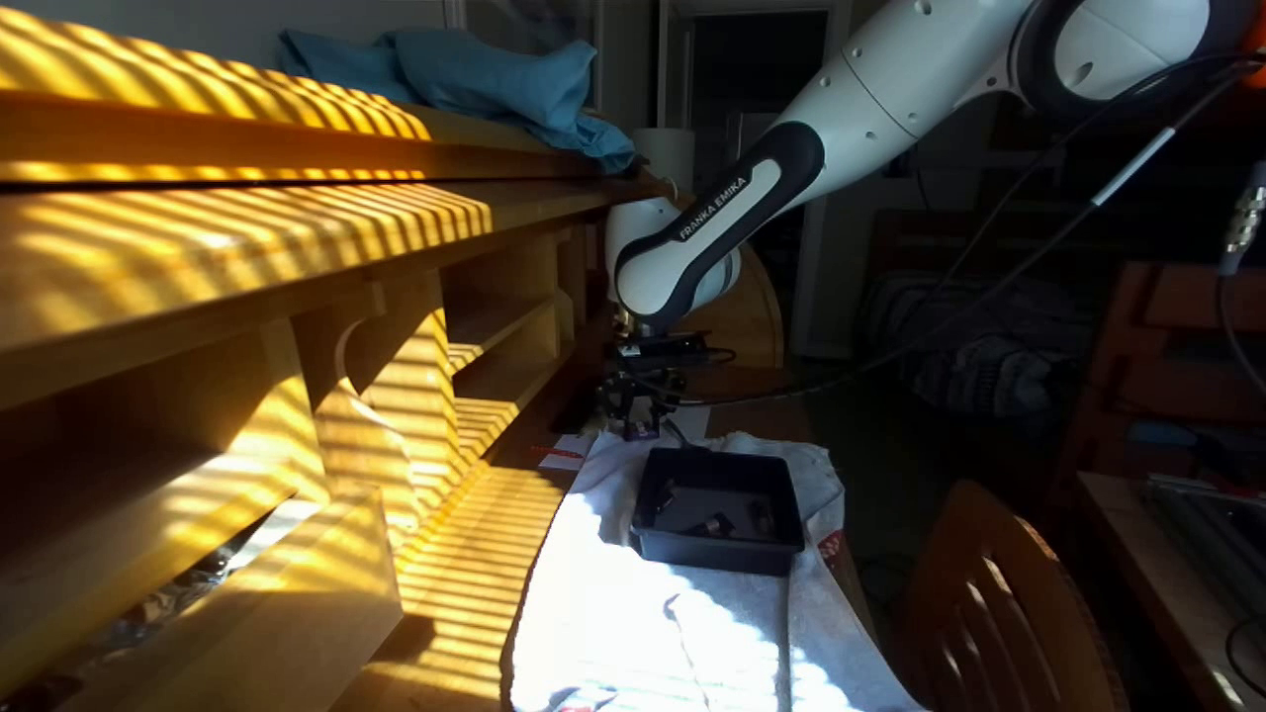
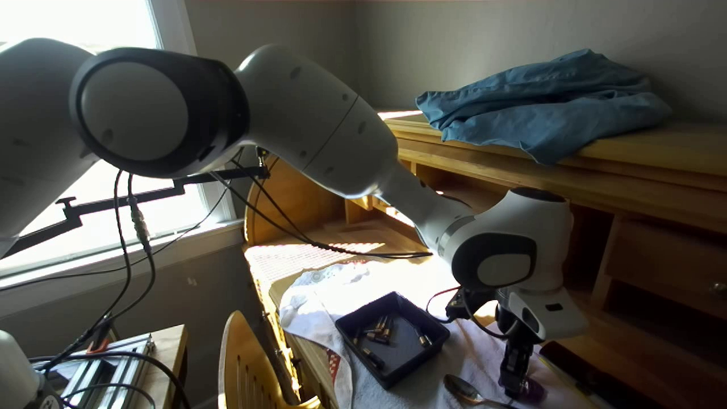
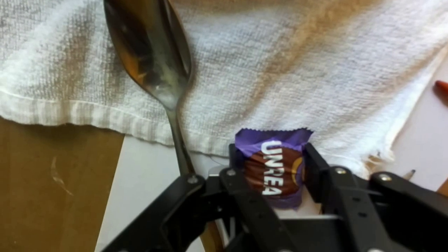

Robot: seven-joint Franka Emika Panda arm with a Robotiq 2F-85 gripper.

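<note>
A small candy packet (image 3: 275, 168) with a purple and brown wrapper and white lettering sits between the fingertips of my gripper in the wrist view. Both black fingers press against its sides, so the gripper is shut on it. In exterior view 2 the gripper (image 2: 519, 389) is low over the towel, the purple wrapper (image 2: 535, 391) at its tips. Exterior view 1 shows the packet (image 1: 642, 432) small and dark beneath the fingers. Whether it touches the surface below is hard to tell.
A metal spoon (image 3: 168, 79) lies left of the packet, its bowl on the white towel (image 3: 235, 84). Nearby on the towel stands a black tray (image 2: 402, 371) holding several small dark and brass-coloured pieces. The wooden shelf unit (image 1: 498, 309) rises close alongside the arm.
</note>
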